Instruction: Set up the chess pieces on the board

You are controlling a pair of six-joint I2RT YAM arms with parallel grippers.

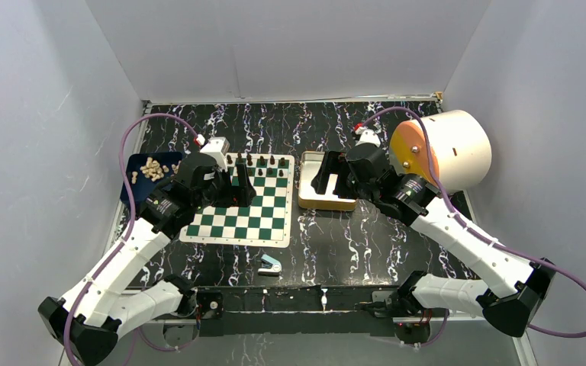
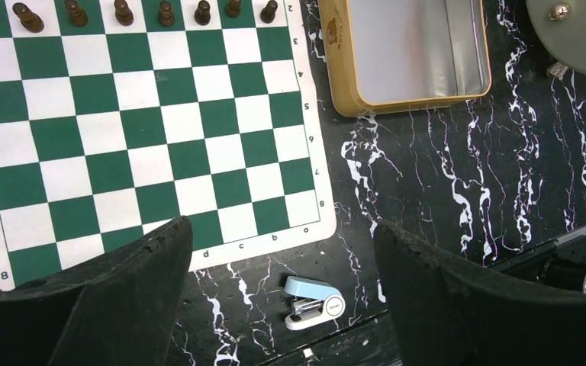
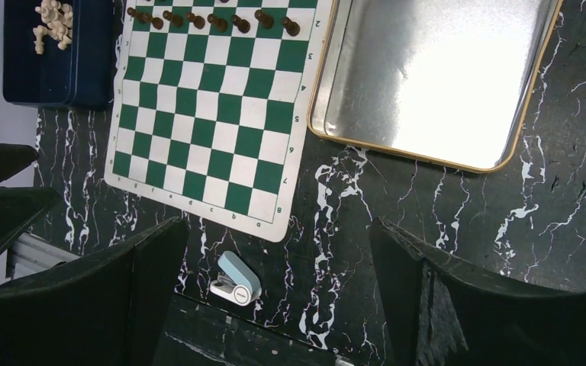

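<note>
The green-and-white chessboard (image 1: 263, 221) lies flat on the marble table. Dark pieces (image 1: 262, 160) stand along its far edge, and a row of dark pawns (image 2: 124, 12) stands in front of them. Light pieces (image 1: 151, 168) lie jumbled in a dark blue bin (image 3: 37, 84) left of the board. Over the board hangs my left gripper (image 1: 238, 189), open and empty, hiding part of the squares and pieces from above. My right gripper (image 1: 330, 177) is open above the empty tray, with nothing between its fingers. The board's near squares are bare.
A shallow yellow-rimmed tray (image 3: 427, 156) sits right of the board, empty. A blue-and-white stapler (image 2: 313, 303) lies near the front edge. At the back right, a large white cylinder (image 1: 462, 149) with an orange end stands close to the right arm. Front-right tabletop is clear.
</note>
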